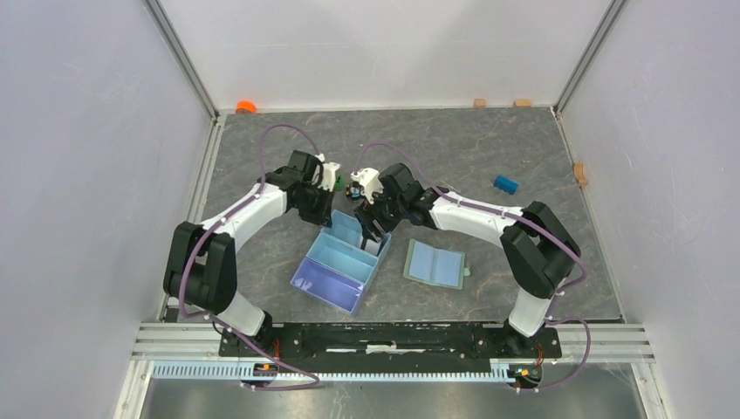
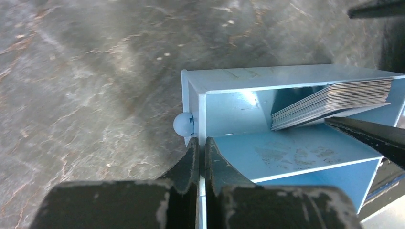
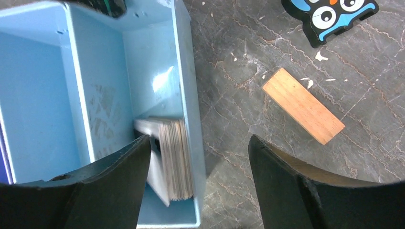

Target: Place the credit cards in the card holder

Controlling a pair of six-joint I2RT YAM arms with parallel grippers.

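A light-blue and violet box (image 1: 332, 278) with three compartments stands at the table's middle left. My left gripper is shut on the edge of its side wall. Inside the compartment at the far side, a stack of thin cards (image 2: 341, 99) leans at a slant. The right gripper is open: one of its fingers (image 3: 136, 160) hangs over that compartment by the cards (image 3: 176, 160), the other is outside the wall. Nothing is clamped in it. An open booklet (image 1: 435, 264), pale blue with a green border, likely the card holder, lies to the right.
Beyond the box are a wooden block (image 3: 303, 106) and a black owl-faced item (image 3: 329, 16). A blue piece (image 1: 505, 184) lies far right. The table's back and right areas are mostly clear.
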